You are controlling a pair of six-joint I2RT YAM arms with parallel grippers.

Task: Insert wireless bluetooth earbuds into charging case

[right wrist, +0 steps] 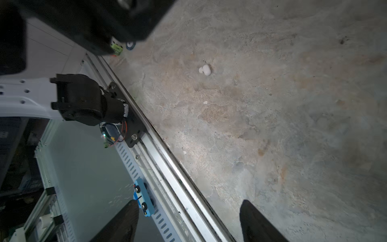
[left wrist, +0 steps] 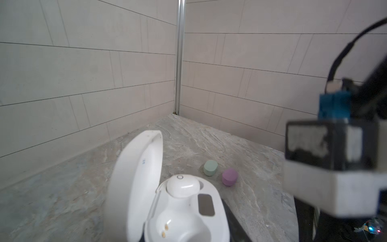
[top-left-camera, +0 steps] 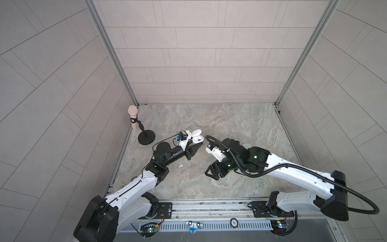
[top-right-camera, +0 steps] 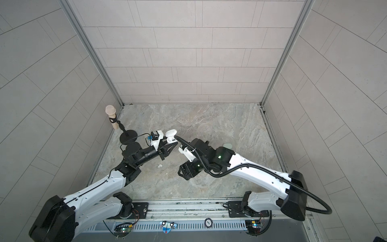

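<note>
My left gripper (top-left-camera: 195,146) is shut on the white charging case (top-left-camera: 197,139), held above the table. In the left wrist view the lid (left wrist: 135,185) stands open. One earbud (left wrist: 183,185) sits in the far slot, while the near slot (left wrist: 183,227) is empty, its gold contacts showing. The other white earbud (right wrist: 205,69) lies loose on the table, small in the top left view between the two arms. Tilted downward, my right gripper (top-left-camera: 212,172) is open with nothing between its fingers. It stands to the right of the loose earbud, apart from it.
Green (left wrist: 210,167) and purple (left wrist: 229,176) round pieces lie on the table beyond the case. A black stand (top-left-camera: 146,136) with a beige-topped holder is at the back left. The front rail (top-left-camera: 209,205) borders the table; its middle is mostly clear.
</note>
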